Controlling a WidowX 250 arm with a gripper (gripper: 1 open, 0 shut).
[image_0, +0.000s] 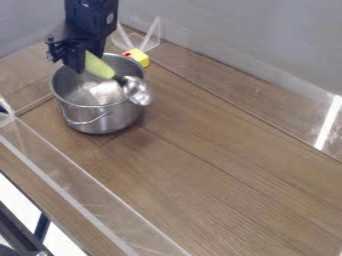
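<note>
My black gripper (76, 45) reaches down from the top, shut on a pale yellow-green object (98, 66) that hangs tilted in the upper part of a steel pot (94, 115). A shiny metal piece (135, 92) that looks like a ladle or spoon head sits at the pot's right rim. The fingertips are dark and partly hard to make out.
A small yellow block (136, 57) with red on it lies behind the pot. Clear plastic walls and strips border the wooden table (221, 185) at back and front left. The table's right and middle are clear.
</note>
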